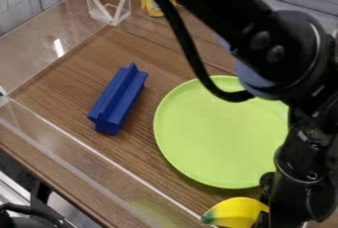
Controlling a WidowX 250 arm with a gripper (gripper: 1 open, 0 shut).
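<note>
My black arm comes down the right side of the view, its gripper [275, 211] low at the bottom right, shut on a yellow object [231, 212] that is partly out of frame; the fingertips are mostly hidden. A green plate [205, 133] lies just above the gripper on the wooden table, its right side partly behind the arm.
A blue bar-shaped block [117, 99] lies left of the plate. Clear plastic edging [53, 133] runs along the table's left and near edges. A small yellow item [153, 5] stands at the back. Bare wood is free around the block.
</note>
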